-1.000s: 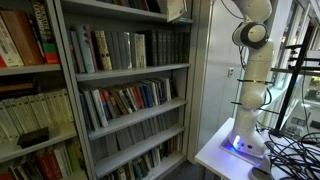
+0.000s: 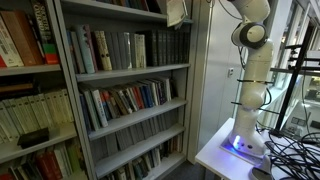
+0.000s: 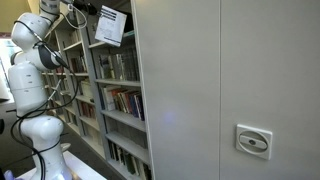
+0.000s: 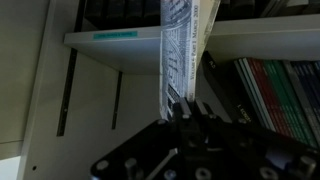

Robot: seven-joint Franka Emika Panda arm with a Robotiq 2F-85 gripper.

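A thin book or booklet [image 4: 180,50] with a printed, light-coloured face stands up from my gripper in the wrist view. The fingers are shut on its near end. In exterior view 2 the white, text-covered book [image 3: 110,27] is tilted, high in front of the upper shelves. Only its lower part [image 2: 175,12] shows at the top edge of exterior view 1, where the gripper itself is out of frame.
A tall grey bookcase [image 2: 130,73] holds rows of books on several shelves. In the wrist view, upright books [image 4: 275,95] fill the shelf at right, and a bare stretch lies to their left. A white table [image 2: 222,160] carries the arm's base.
The book has come slightly lower at the top of exterior view 1, and the arm's upper bend has shifted a little. The shelves look unchanged.
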